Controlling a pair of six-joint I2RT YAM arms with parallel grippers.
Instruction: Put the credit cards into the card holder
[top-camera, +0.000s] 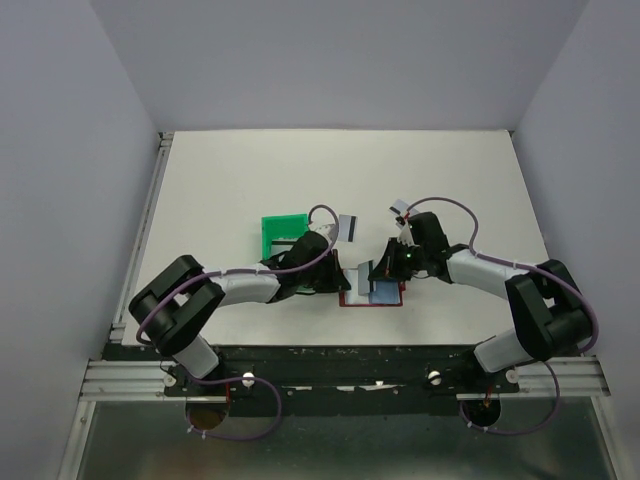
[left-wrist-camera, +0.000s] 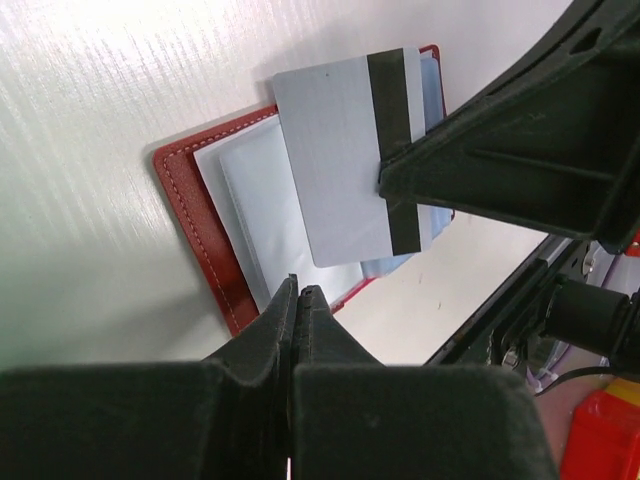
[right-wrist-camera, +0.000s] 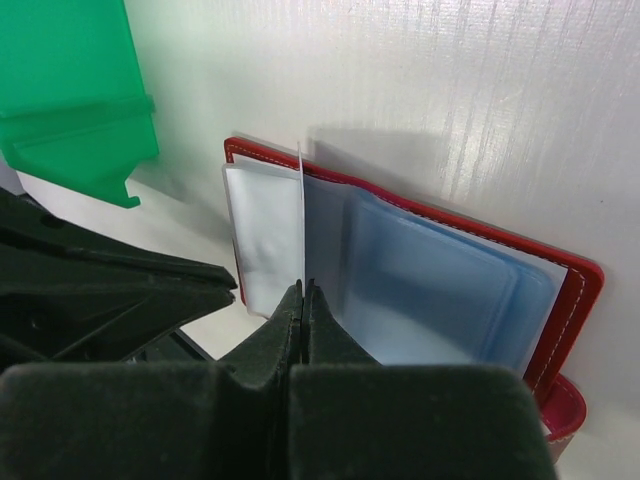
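Note:
The open card holder (top-camera: 386, 293), red-edged with clear bluish and white pockets, lies flat near the table's front. A white credit card with a black stripe is held on edge over it by my right gripper, whose closed fingertips pinch it; the right wrist view shows the card nearly edge-on. Just left of that card, my left gripper is shut over the holder's white pocket side, with nothing visible between its fingers. Two more cards lie on the table behind: one in the middle (top-camera: 346, 228), another (top-camera: 402, 208) beyond the right arm.
A green rack (top-camera: 284, 230) stands left of the holder, partly behind my left arm. Both arms crowd the space above the holder. The back of the white table (top-camera: 330, 165) is clear.

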